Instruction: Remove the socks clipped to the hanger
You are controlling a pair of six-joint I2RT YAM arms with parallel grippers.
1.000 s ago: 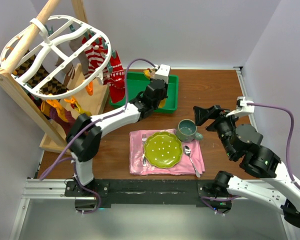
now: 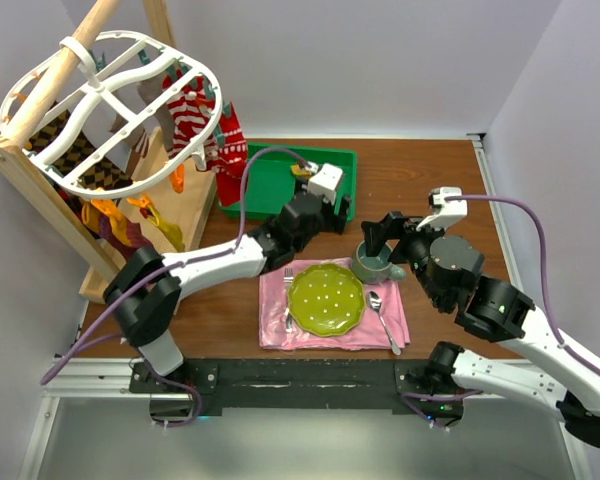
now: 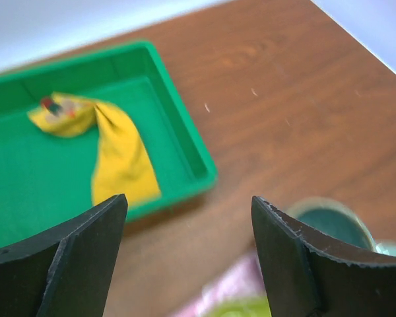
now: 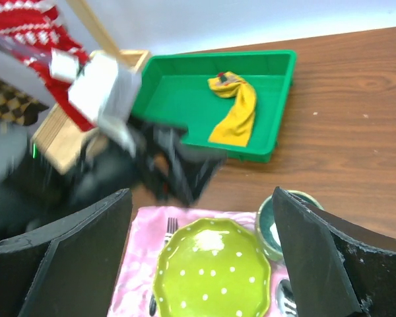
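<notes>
The yellow sock with a bear face [image 4: 239, 112] lies bent inside the green tray [image 3: 185, 125]. My left gripper is open and empty, raised in front of the tray; in the top view it hides part of the tray's right side. Several socks hang from the white round hanger [image 2: 115, 95] at upper left, among them a red-and-white sock [image 2: 192, 115], a red sock [image 2: 230, 165], a checkered sock [image 2: 80, 152] and a maroon one [image 2: 120, 232]. Orange clips [image 2: 105, 207] and teal clips grip some. My right gripper stands open and empty over the cup's side.
A pink cloth [image 2: 270, 325] carries a green dotted plate [image 2: 325, 300], a fork [image 2: 288, 300] and a spoon [image 2: 384, 322]. The teal cup [image 2: 372, 262] sits at its upper right corner. A wooden stand [image 2: 55, 220] supports the hanger. Bare table lies at the back right.
The yellow sock was in my shut left gripper and now lies in the tray. That gripper moved toward the front from over the tray. The right arm shifted slightly left.
</notes>
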